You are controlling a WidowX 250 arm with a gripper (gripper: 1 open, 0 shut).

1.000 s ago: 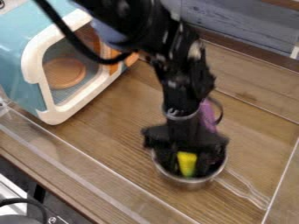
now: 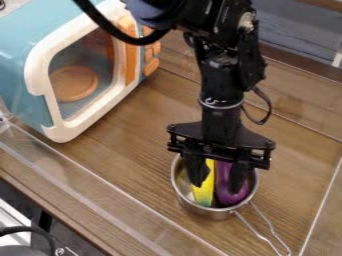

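A metal pot (image 2: 201,208) with a long wire handle sits on the wooden counter, holding a yellow object (image 2: 202,193) and a purple object (image 2: 233,192), which looks like an eggplant. My gripper (image 2: 218,172) is over the pot, its fingers reaching down to the top of the contents. Whether it holds either object cannot be made out.
A blue and white toy microwave (image 2: 59,70) with an orange disc inside stands at the upper left. The counter (image 2: 127,165) is clear between it and the pot. A wall runs along the back right.
My arm has lifted and become sharper in view, uncovering more of the pot's contents. The purple object now shows lower, inside the pot.
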